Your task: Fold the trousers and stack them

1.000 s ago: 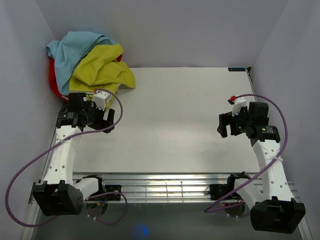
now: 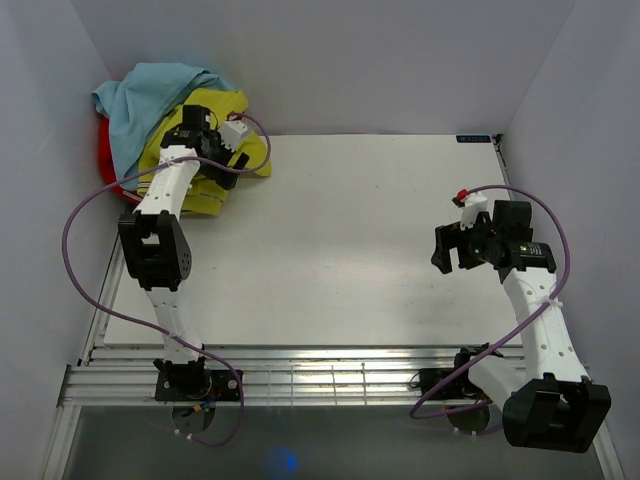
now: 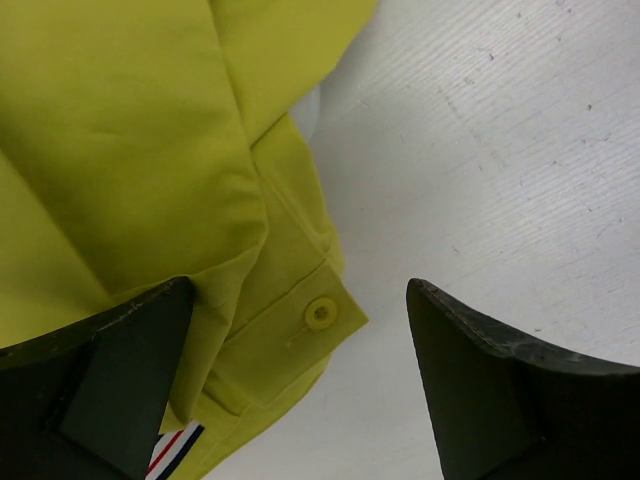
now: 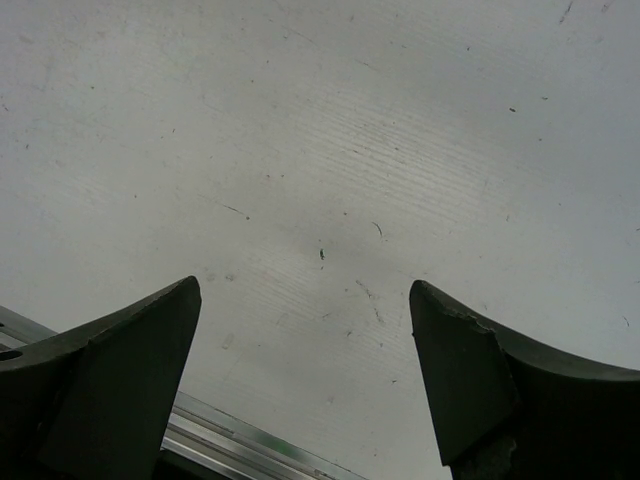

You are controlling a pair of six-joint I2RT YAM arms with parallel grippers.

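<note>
A heap of trousers lies at the back left of the top view: yellow (image 2: 205,200) on top, light blue (image 2: 140,100), red (image 2: 105,155) underneath. My left gripper (image 2: 230,170) is over the yellow pair, open. In the left wrist view, yellow fabric (image 3: 120,150) with a buttoned tab fills the left side, and the open fingers straddle its right edge. My right gripper (image 2: 443,255) hangs open over the right part of the table, with only bare surface (image 4: 320,200) between its fingers.
The white table (image 2: 330,240) is clear through the middle and right. Walls enclose it at the back and sides. A metal rail (image 2: 320,355) runs along the front edge.
My left arm has reached up over the trouser heap. My right arm is nearly still, and the heap looks much the same.
</note>
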